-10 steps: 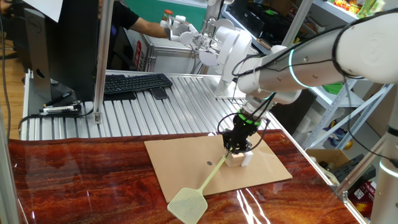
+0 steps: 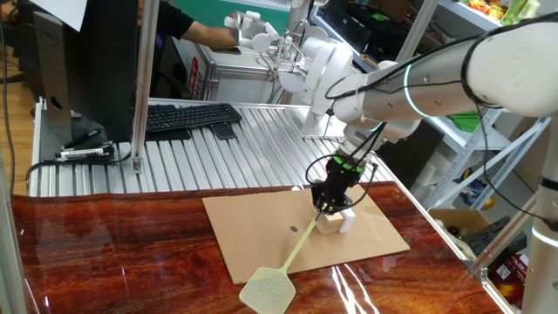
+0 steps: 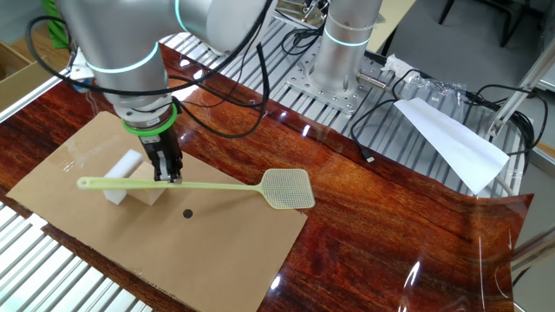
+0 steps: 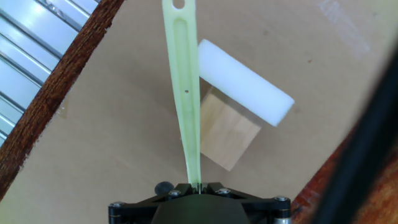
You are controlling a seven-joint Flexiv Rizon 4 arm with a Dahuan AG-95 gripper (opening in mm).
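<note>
A pale green fly swatter (image 3: 286, 188) is held by its handle, with my gripper shut on it. The handle (image 4: 184, 81) runs away from the fingers in the wrist view and passes over the edge of a wooden block (image 4: 229, 130). Beside that block, a white block (image 4: 245, 81) lies at a slant. In exterior view 1 the swatter's mesh head (image 2: 268, 290) reaches past the front edge of the cardboard (image 2: 253, 231) over the red-brown table. Whether the handle touches the wooden block cannot be told.
A dark round spot (image 3: 188, 213) marks the cardboard near the gripper. The glossy wood tabletop (image 2: 113, 253) is clear to the left in exterior view 1. Behind it, a keyboard (image 2: 192, 117) lies on the slatted metal surface. Cables loop around the arm.
The swatter's head has shifted slightly to the right in exterior view 1, its handle still in my gripper. The arm has moved only a little; the blocks look unmoved.
</note>
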